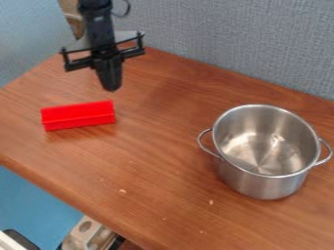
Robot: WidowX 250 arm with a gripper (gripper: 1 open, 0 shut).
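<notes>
A red rectangular block (78,115) lies on the wooden table at the left. Above and behind it, apart from it, hangs my black gripper (109,70), pointing down; it is too small and dark to tell how its fingers stand. On the right stands a steel pot (261,151) with two side handles, empty inside.
The wooden table (156,186) is bare between the block and the pot. A grey textured wall (235,39) runs along the back. A blue surface lies beyond the table's edge at the lower left.
</notes>
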